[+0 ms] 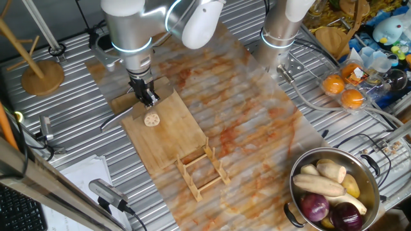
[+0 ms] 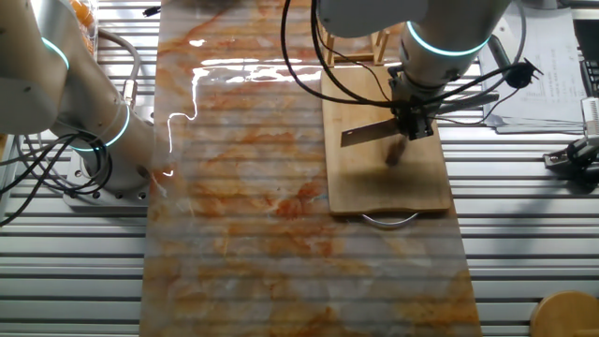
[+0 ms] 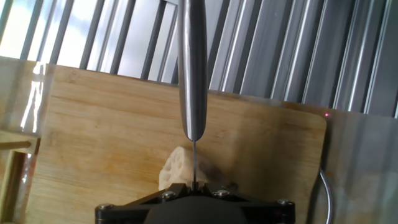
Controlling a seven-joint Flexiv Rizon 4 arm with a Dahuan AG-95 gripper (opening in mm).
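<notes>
My gripper (image 1: 151, 99) is shut on a knife, above the far part of a wooden cutting board (image 1: 168, 136). The knife's metal handle (image 3: 193, 74) points away from the gripper in the wrist view, with the blade seen nearly edge-on. In exterior view 2 the broad blade (image 2: 368, 134) sticks out to the left of the gripper. A cut piece of lotus root (image 1: 151, 120), its holes showing, lies on the board just in front of the fingers. The wrist view has the lotus root partly hidden behind the knife and gripper; whether the blade touches it I cannot tell.
A small wooden rack (image 1: 203, 173) stands at the board's near end. At the lower right, a steel pot (image 1: 299, 168) holds several root vegetables and purple onions. Marbled mat (image 1: 257, 141) lies bare between board and pot. A wooden stand (image 1: 42, 78) is at far left.
</notes>
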